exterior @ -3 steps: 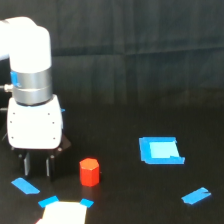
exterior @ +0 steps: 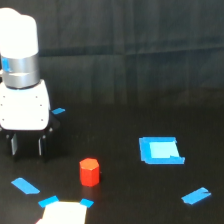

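Note:
A red block [exterior: 89, 172] with a hexagonal outline sits on the black surface in the lower middle of the view. My gripper [exterior: 28, 148] hangs at the left, fingers pointing down, above and to the left of the block. Its two fingers stand well apart, dark against the dark background, and nothing shows between them. A clear gap separates the gripper from the block.
A white square edged with blue tape [exterior: 162, 151] lies at right. At the bottom edge is a pale object [exterior: 64, 213], partly cut off, with blue tape at its corners. Loose blue strips [exterior: 25, 186] mark the surface. The middle is otherwise clear.
The gripper has moved up and to the left in the view, farther from the red block. The block and the taped square have stayed in place.

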